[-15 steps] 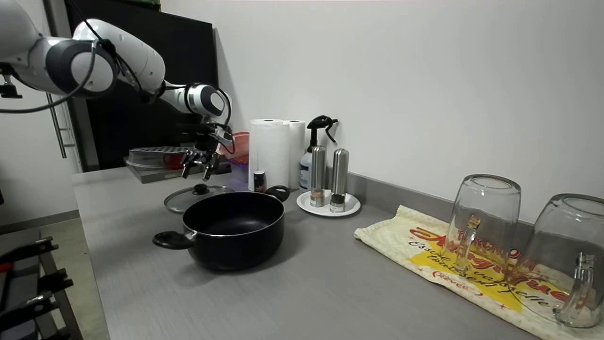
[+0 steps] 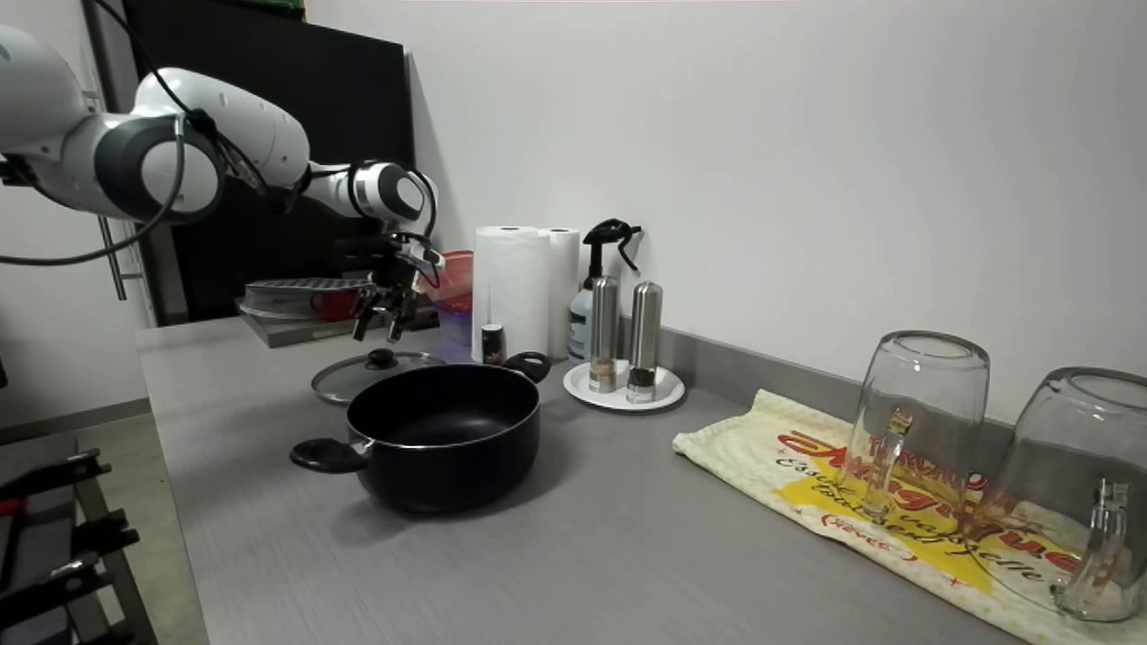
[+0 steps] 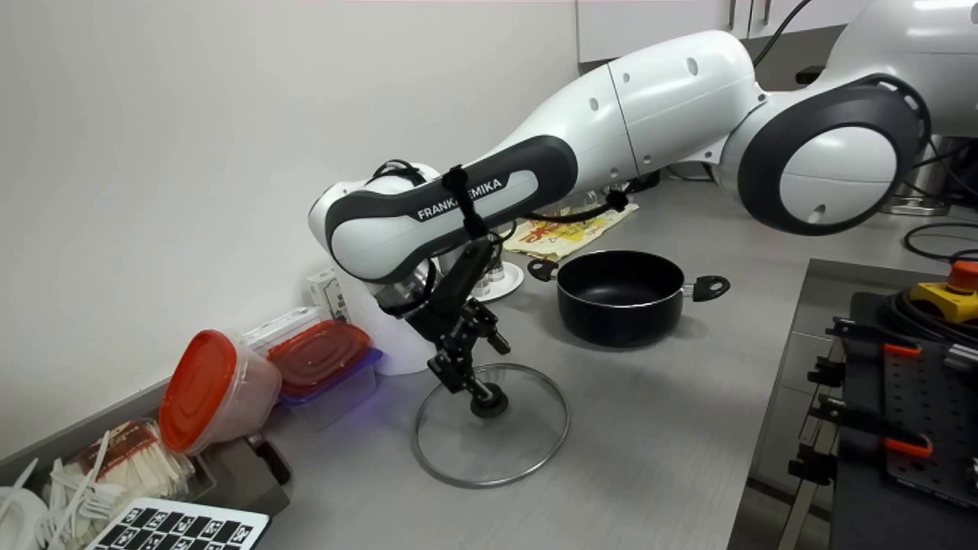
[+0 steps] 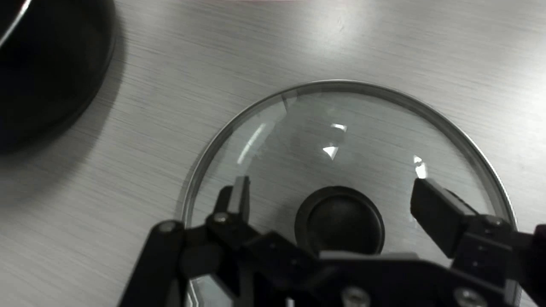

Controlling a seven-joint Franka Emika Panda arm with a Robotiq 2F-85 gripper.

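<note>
A round glass lid [image 3: 490, 449] with a metal rim and a black knob [image 4: 340, 220] lies flat on the grey counter. My gripper hangs over it with its fingers apart. In the wrist view the knob shows between the two fingers, nearer the gap's middle than either finger, and nothing is gripped. From the second exterior view, the gripper [image 3: 487, 367] is just above the knob; whether it touches cannot be told. A black two-handled pot [image 2: 441, 441] stands uncovered close by, its inside looking empty.
Paper towel rolls [image 2: 511, 290], a spray bottle [image 2: 581, 317] and a white plate [image 2: 672, 389] with two grinders line the wall. Lidded plastic containers [image 3: 321, 357] stand near the lid. Two glass mugs [image 2: 914, 419] rest on a cloth. The counter's front strip is clear.
The arm has come down slightly, and the gripper sits a little lower and slightly to the right in the first exterior view. Lid and pot have stayed put.
</note>
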